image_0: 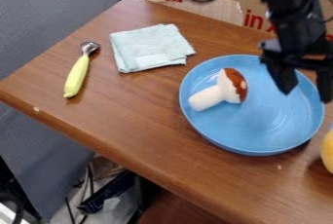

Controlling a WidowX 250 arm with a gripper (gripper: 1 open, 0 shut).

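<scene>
A plush mushroom [217, 92] with a white stem and red-brown cap lies on its side on a blue plate [260, 135]. My black gripper [301, 84] hangs over the right part of the plate, blurred, so the state of its fingers is unclear.
A folded pale cloth [150, 46] lies at the back of the wooden table [130, 111], with a yellow-handled scoop [78, 72] to its left. A yellow object [325, 153] sits at the right edge. Cardboard stands behind. The front-left of the table is clear.
</scene>
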